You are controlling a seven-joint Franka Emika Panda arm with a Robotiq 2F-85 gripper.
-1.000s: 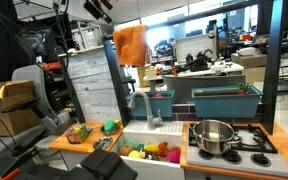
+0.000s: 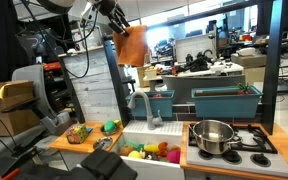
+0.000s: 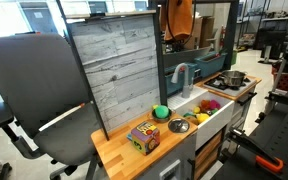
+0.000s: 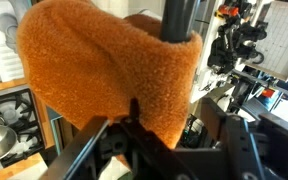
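An orange towel [image 2: 132, 46] hangs over a dark bar, high above the left side of the sink in exterior view 1. My gripper [image 2: 121, 28] has come down to its upper left edge. The wrist view is largely filled by the towel [image 4: 94, 75], draped over the black bar [image 4: 177, 18]. There, the dark fingers of my gripper stand apart, with the towel's near edge at the gap between them. Whether the fingers press on the cloth is hard to see. In exterior view 2 only the lower part of the towel [image 3: 180, 20] shows at the top.
Below are the sink [image 2: 149, 136] with a tall faucet [image 2: 142, 103], and colourful items in its basin. A steel pot [image 2: 214, 136] stands on the stove [image 2: 246, 150] at right. A patterned box [image 3: 144, 137] sits on the wooden counter.
In exterior view 1 the arm has moved down and right, bringing the gripper from above and left of the towel to its edge. The towel hangs in about the same place.
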